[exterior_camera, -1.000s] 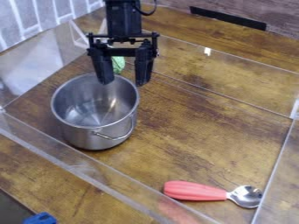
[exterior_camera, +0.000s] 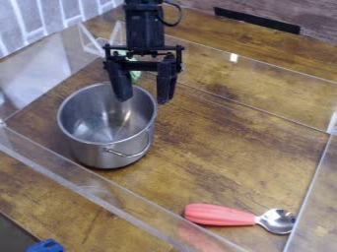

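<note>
My black gripper is open above the back rim of a steel pot, one finger on each side, nothing seen held between them. The pot stands on the wooden table at the left of the view and looks empty. A green object, partly hidden behind the gripper, sits at the back. A spoon with a red handle lies at the front right.
Clear plastic walls border the wooden table. A blue object is at the bottom left corner, outside the wall. The table's middle and right are clear except for the spoon.
The gripper has moved slightly down over the pot's back rim. The pot and spoon have not moved.
</note>
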